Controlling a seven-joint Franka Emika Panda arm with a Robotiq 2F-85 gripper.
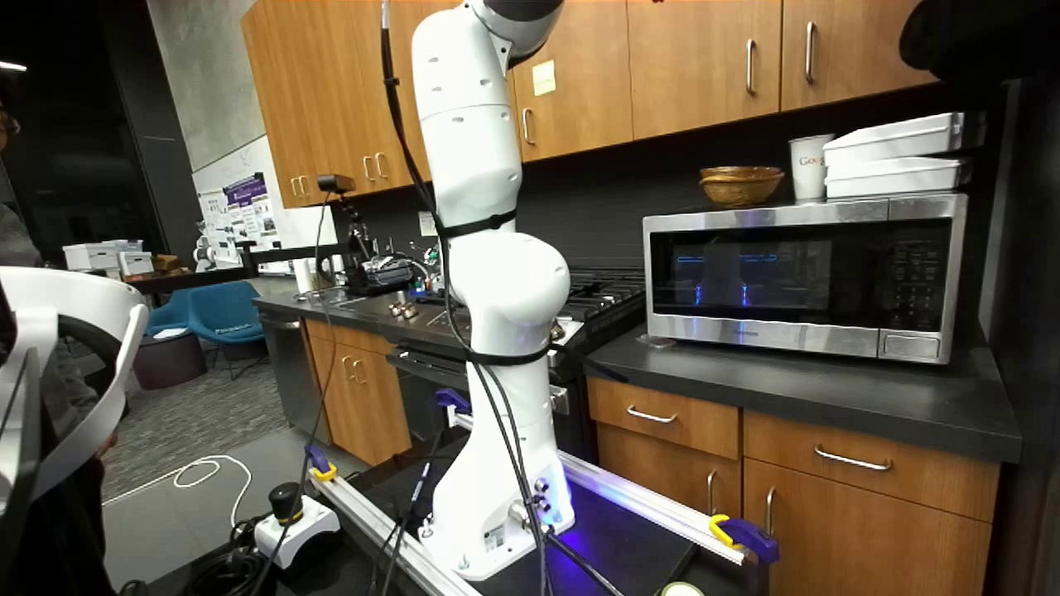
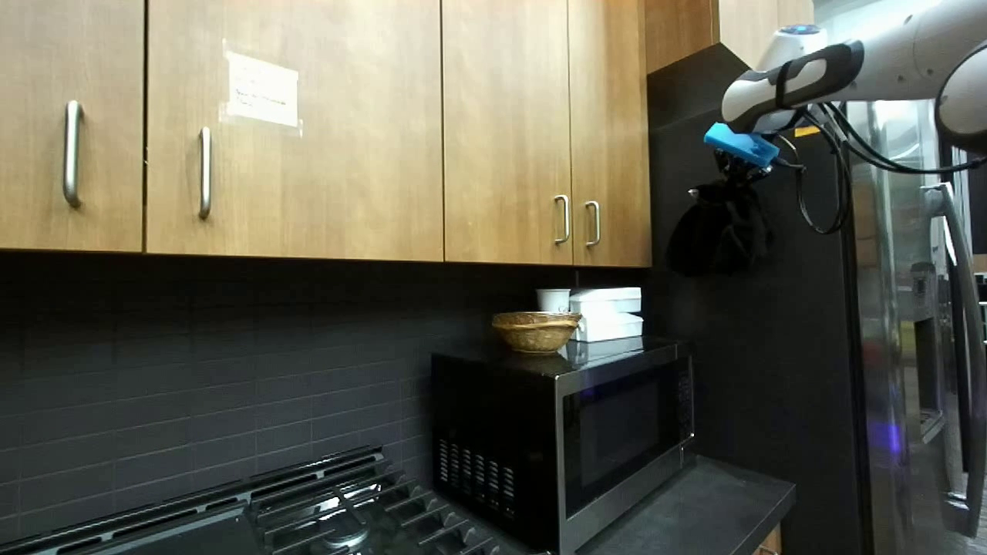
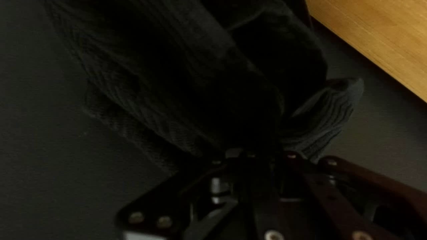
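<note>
A black cloth-like item hangs in front of the dark side panel to the right of the microwave, with my gripper shut on it. In the wrist view, the ribbed folds of the black item run right up to my gripper, whose fingertips are buried in the dark fabric. Part of the black item also shows at the top right in exterior view 1, where the gripper itself is out of the picture. Its full shape cannot be made out.
Below and to the left stands the microwave, carrying a wicker basket, a white cup and stacked white boxes. Wooden cabinets line the wall above. A steel refrigerator lies to the right.
</note>
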